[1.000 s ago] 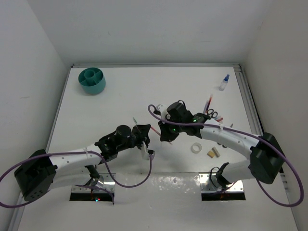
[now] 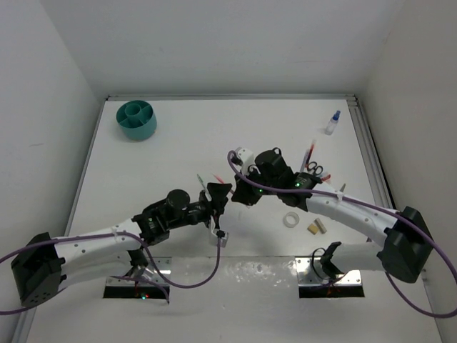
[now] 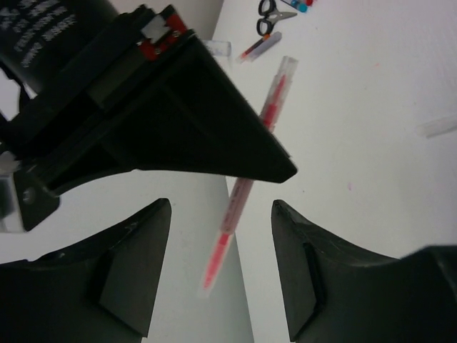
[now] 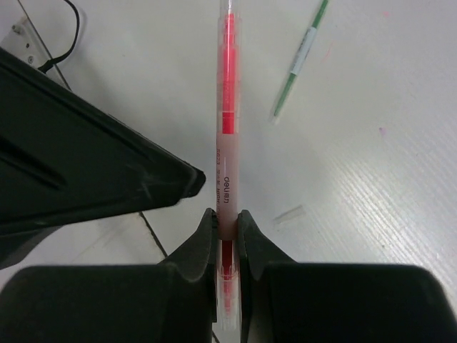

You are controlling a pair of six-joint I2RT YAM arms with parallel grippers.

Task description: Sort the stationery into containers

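Observation:
My right gripper is shut on an upright red-and-clear pen (image 4: 228, 93), seen in its wrist view with my left gripper's dark body close beside it. In the left wrist view my left gripper is open, the red pen (image 3: 235, 204) showing between and beyond its fingertips, partly behind the dark right gripper. A green pen (image 4: 300, 68) lies on the table below. In the top view a teal multi-compartment container (image 2: 143, 125) stands at the back left, and both grippers meet near the middle.
Scissors (image 2: 314, 168), markers (image 2: 307, 157), a blue-capped bottle (image 2: 332, 123), a tape ring (image 2: 290, 220) and small blocks (image 2: 313, 229) lie on the right. The back middle is clear.
Both arms have shifted slightly, with the red pen moved a little up and left in the top view and the left wrist tilted.

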